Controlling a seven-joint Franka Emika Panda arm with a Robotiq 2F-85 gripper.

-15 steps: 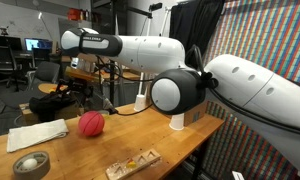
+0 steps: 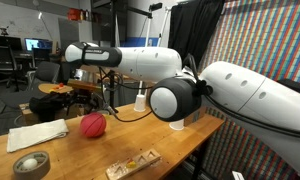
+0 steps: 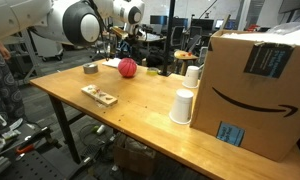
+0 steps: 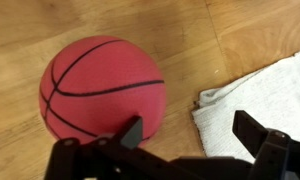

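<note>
A red ball with black seams (image 4: 102, 85) rests on the wooden table, filling the left of the wrist view. In that view my gripper is open, its fingers (image 4: 248, 128) wide apart with nothing held between them. The left finger overlaps the ball's lower right edge from the camera's side; whether it touches cannot be told. A folded white cloth (image 4: 230, 115) lies beside the ball, partly behind the right finger. From outside, my gripper (image 2: 74, 97) hovers above and behind the ball (image 2: 93, 124), with the cloth (image 2: 37, 135) to the left.
A roll of tape (image 2: 30, 165) and a wooden block with holes (image 2: 133, 165) lie on the table. White cups (image 3: 182, 106) stand near a large cardboard box (image 3: 252, 90). Bare tabletop (image 3: 140, 112) stretches between the block and the cups.
My arm has shifted a little to the right and downward, bringing the gripper nearer the ball. The cloth, tape and block look unmoved.
</note>
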